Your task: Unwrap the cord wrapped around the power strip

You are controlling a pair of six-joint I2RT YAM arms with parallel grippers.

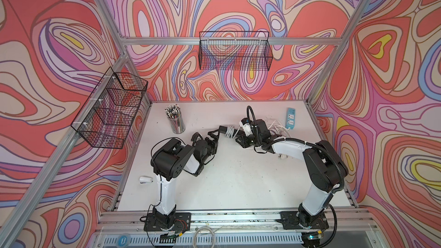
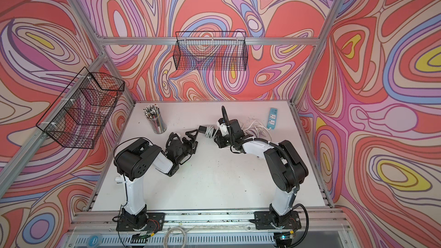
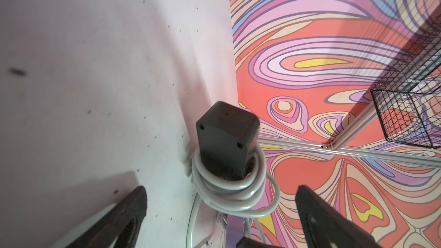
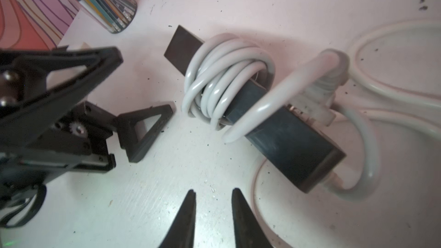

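The black power strip [image 4: 294, 147] lies slanted across the right wrist view. Several turns of white cord [image 4: 225, 71] are wound around its far half, and a thick looser loop [image 4: 280, 96] crosses over its middle. In the left wrist view the strip's black end [image 3: 227, 133] sticks out of the coil [image 3: 229, 197]. My left gripper stands open, just off that end, with nothing held. My right gripper is partly open on the strip's near side, its fingers apart and empty. The strip's outlet side is mostly hidden.
A clear cup of pencils [image 1: 176, 120] stands at the back left. At the back right is a blue outlet strip [image 1: 290, 118]. White cord lies loosely [image 1: 275, 126] behind the right arm. The front middle of the table is clear.
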